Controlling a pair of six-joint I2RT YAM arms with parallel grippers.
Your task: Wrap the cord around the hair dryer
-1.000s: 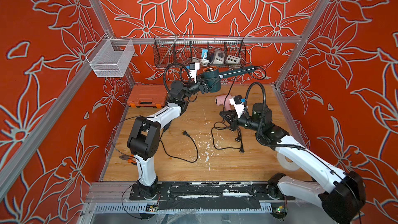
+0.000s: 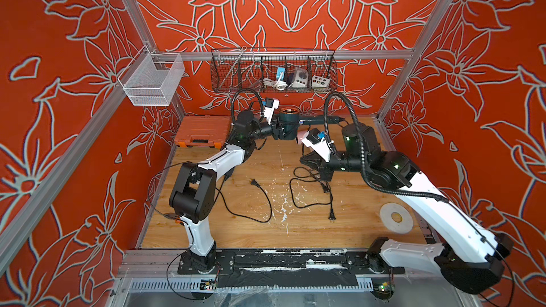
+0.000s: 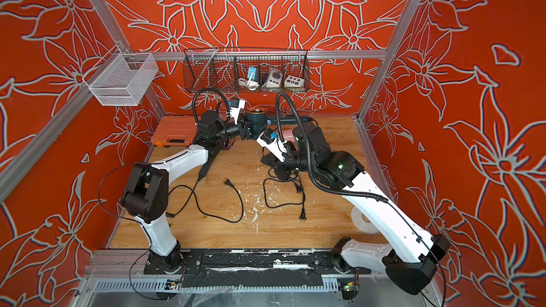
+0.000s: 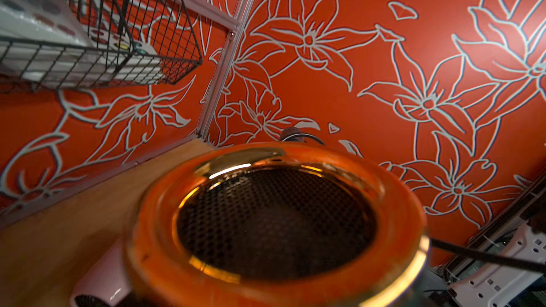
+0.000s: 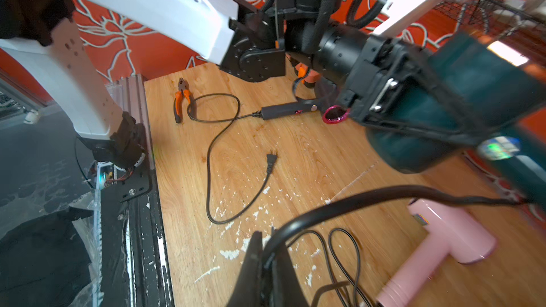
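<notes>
A dark teal hair dryer [image 2: 289,125] with a copper rim [image 4: 153,204] is held aloft at the back centre, my left gripper [image 2: 279,129] shut on its body. Its handle [image 2: 318,120] points right. Its black cord [image 5: 364,196] runs from the handle end down across my right gripper, whose fingers are shut with the cord over or between them; the right wrist view does not show clearly which. In the top left view the right gripper [image 2: 307,160] is below and right of the dryer.
A pink dryer [image 5: 440,233], a grey-and-red styler [image 5: 284,108], pliers [image 5: 182,99] and loose cords lie on the table [image 2: 267,233]. An orange case [image 2: 202,128] sits at back left, a white ring [image 2: 396,224] at front right. A wire basket [image 2: 273,68] hangs behind.
The held dryer has lowered slightly, its handle now more level. My right arm has shifted, rising and turning near the dryer's dangling cord.
</notes>
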